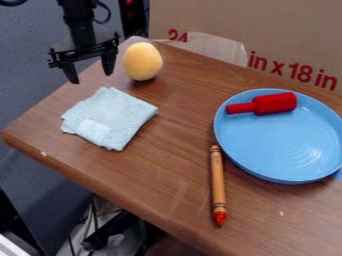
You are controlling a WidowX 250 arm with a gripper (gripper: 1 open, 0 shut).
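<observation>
My black gripper (pixel 90 70) hangs at the upper left over the table's far-left edge, left of a yellow rounded object (pixel 143 61), its fingers apart with nothing visible between them. A folded pale blue cloth (pixel 110 117) lies on the wooden table below it. On the right a blue plate (pixel 278 150) holds a red cylinder with a handle (pixel 274 103). An orange crayon-shaped stick (pixel 218 184) with a red tip lies left of the plate.
The wooden table (pixel 147 185) has free room in the middle and near left. A cardboard box (pixel 247 35) stands behind it. Cables and clutter lie below the left edge.
</observation>
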